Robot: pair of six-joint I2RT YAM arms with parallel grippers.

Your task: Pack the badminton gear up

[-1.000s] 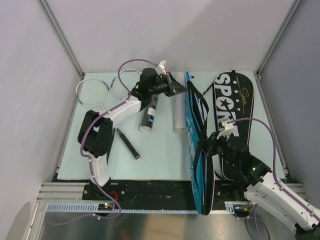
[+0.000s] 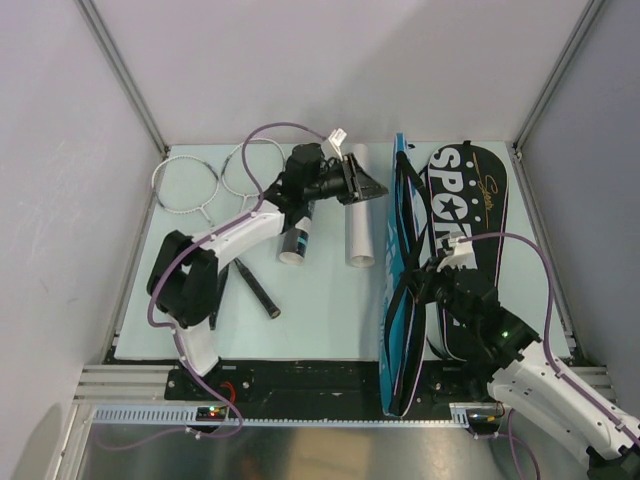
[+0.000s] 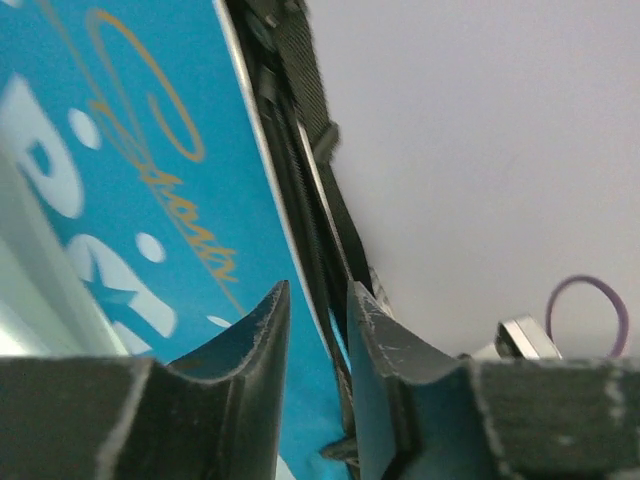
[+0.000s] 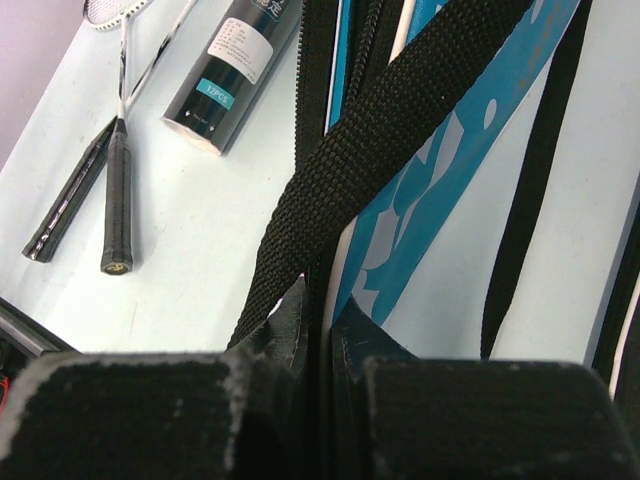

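Note:
The blue racket bag stands on edge in the top view, long and narrow from back to front, with black straps. My right gripper is shut on its edge; in the right wrist view a pale-trimmed edge and black webbing run into the fingers. Beside the bag's far left side, my left gripper is part open. The left wrist view has the bag's zipped edge showing through the gap between its fingers; contact cannot be made out. Two rackets lie at left, partly behind the left arm.
A black bag with white lettering lies flat at right. A dark shuttlecock tube and a white tube lie mid-table. The front middle of the white table is clear.
The bag's far end has swung right and its near end left. My left gripper moved right with the far end. The right gripper shifted slightly right, still gripping.

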